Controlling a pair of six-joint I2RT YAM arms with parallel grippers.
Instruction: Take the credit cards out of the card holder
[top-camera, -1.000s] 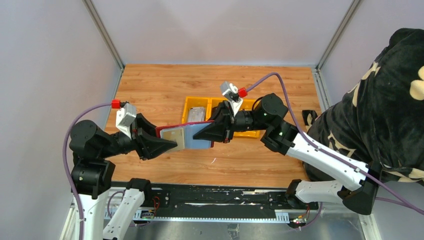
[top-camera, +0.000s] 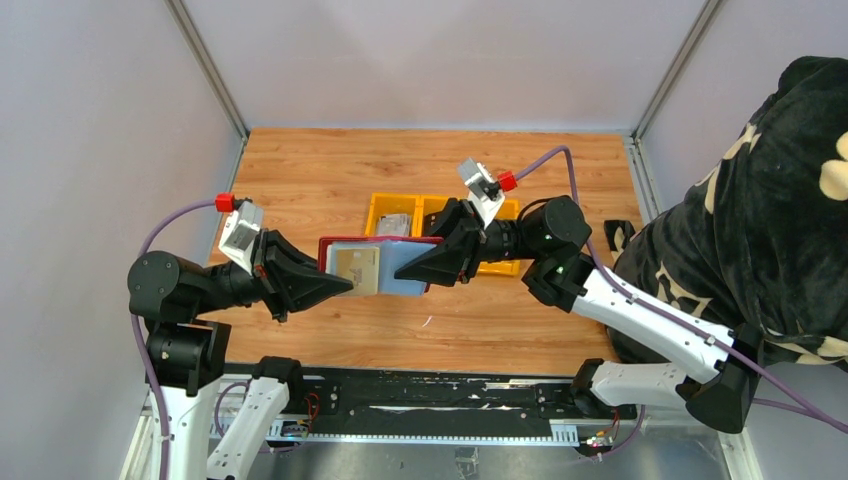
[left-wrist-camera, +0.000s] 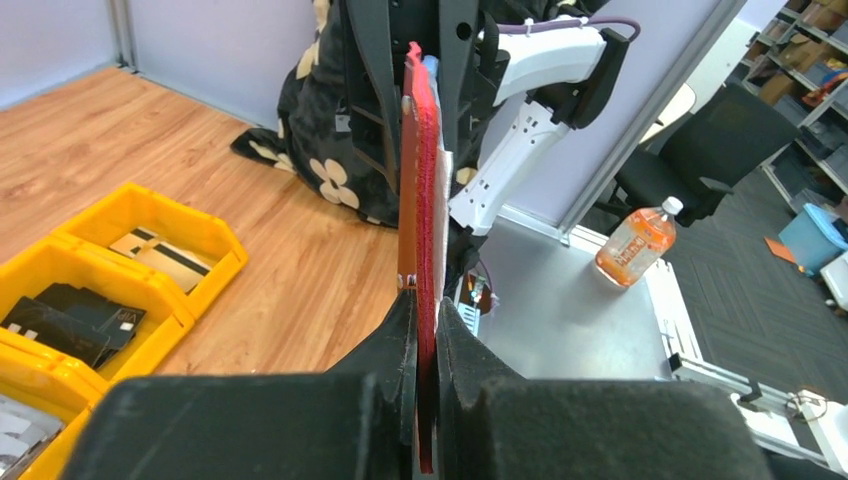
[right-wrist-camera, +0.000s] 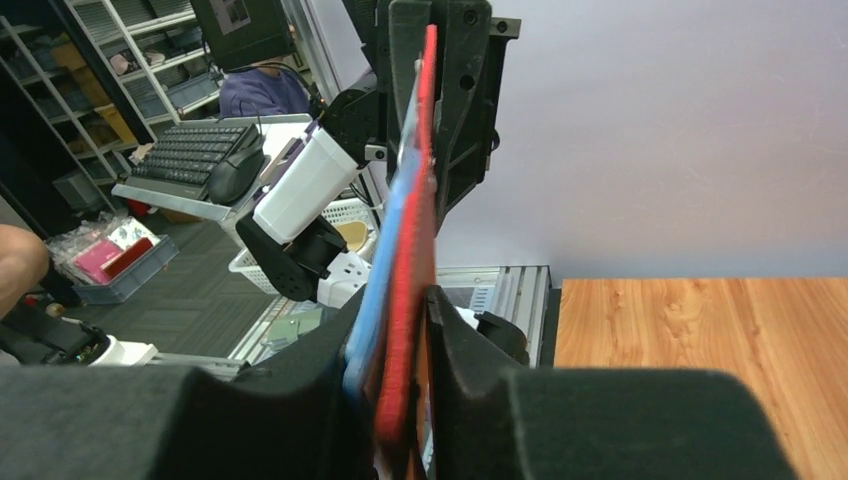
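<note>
A red card holder (top-camera: 334, 243) hangs upright between both grippers, with a tan card (top-camera: 356, 268) and a blue piece (top-camera: 400, 258) showing on its front in the top view. My left gripper (top-camera: 335, 285) is shut on its left side; in the left wrist view the red edge (left-wrist-camera: 427, 160) runs between the fingers. My right gripper (top-camera: 410, 270) is at the right part, over the blue piece; whether it is closed on it is unclear. In the right wrist view the red edge and blue strip (right-wrist-camera: 398, 210) stand between its fingers.
A yellow compartment tray (top-camera: 374, 208) with cards and dark items lies behind the holder on the wooden table. A dark patterned cloth (top-camera: 730, 230) fills the right side. The table's front and left are clear.
The holder and both grippers have shifted slightly upward over the last second, and the holder's angle has changed a little.
</note>
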